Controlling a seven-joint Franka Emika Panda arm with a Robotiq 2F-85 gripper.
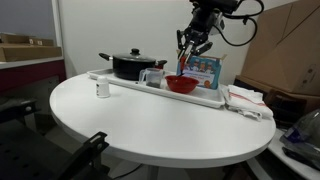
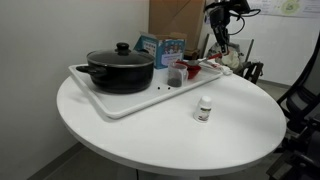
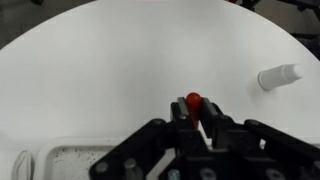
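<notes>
My gripper is shut on a slim red object, whose rounded red end shows between the fingertips in the wrist view. In exterior view 1 the gripper is above the red bowl, with the red object pointing down towards it. Whether the object's lower end reaches into the bowl, I cannot tell. A clear measuring cup stands left of the bowl. The wrist view does not show the bowl.
A black lidded pot shares the white tray with bowl and cup. Behind stands a blue picture box. A white bottle is on the round table, whose front is clear. A folded towel lies at the right.
</notes>
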